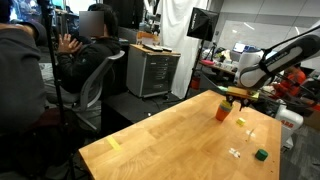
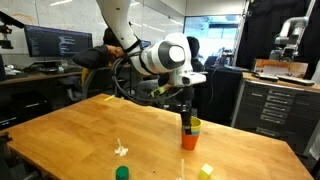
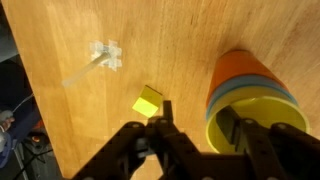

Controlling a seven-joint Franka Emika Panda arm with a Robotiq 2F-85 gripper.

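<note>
A stack of cups, orange outside with blue and yellow rims, stands upright on the wooden table and fills the right of the wrist view. My gripper is over its near rim, fingers part open. One finger overlaps the yellow cup's mouth, while the other finger is outside the rim. Whether either touches the cup cannot be told. In exterior view 2 the gripper points down at the cups, hiding part of their top.
Close by the cups lies a yellow block. A white piece with a thin stick is farther off. Near the table's edge sits a green round object. The table is bare over its long far part.
</note>
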